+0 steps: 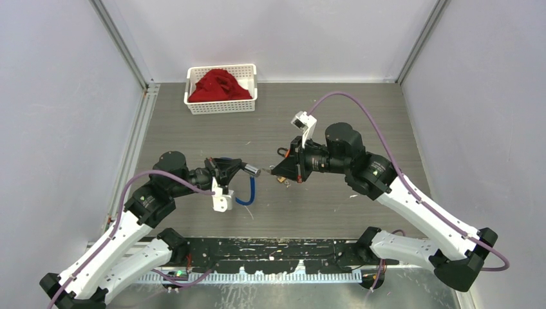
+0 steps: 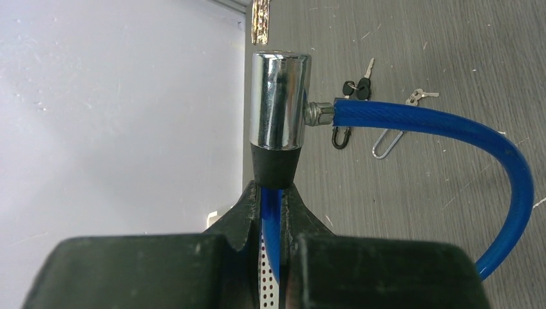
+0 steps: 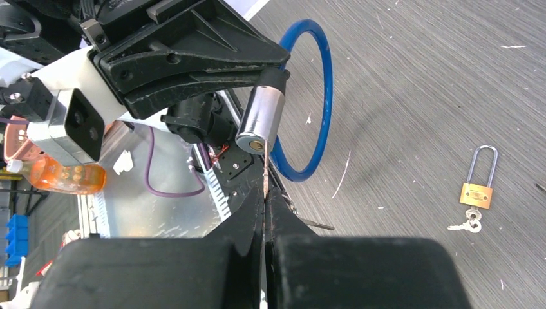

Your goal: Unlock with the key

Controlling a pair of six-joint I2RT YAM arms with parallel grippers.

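My left gripper is shut on the black-collared end of a cable lock with a shiny metal cylinder. From the cylinder's side a blue cable loops round. My right gripper is shut on a key, whose thin blade sticks out toward the brass keyhole in the cylinder's end face. In the left wrist view the key's tip lies beyond the cylinder's end and slightly to one side, with a small gap between them. The key's head is hidden in the right fingers.
On the floor board lie a brass padlock with silver keys and an orange padlock with a black shackle and black-headed keys. A white basket with a red cloth stands at the back. Right of the arms the board is clear.
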